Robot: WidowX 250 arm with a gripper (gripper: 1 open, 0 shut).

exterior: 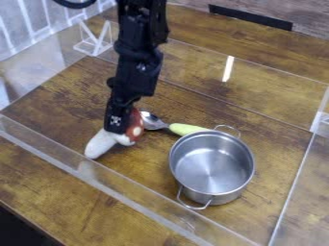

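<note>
My black gripper (126, 119) reaches down over the wooden table and is shut on a red and white object (111, 144), which lies tilted toward the lower left just left of a steel pot. The fingertips are partly hidden by the object and the arm. A silver spoon (153, 122) with a pale yellow-green handle lies behind it.
The steel pot (211, 167) with wire handles sits at right. A clear panel edge crosses the front. The table (71, 86) is bare at left and back.
</note>
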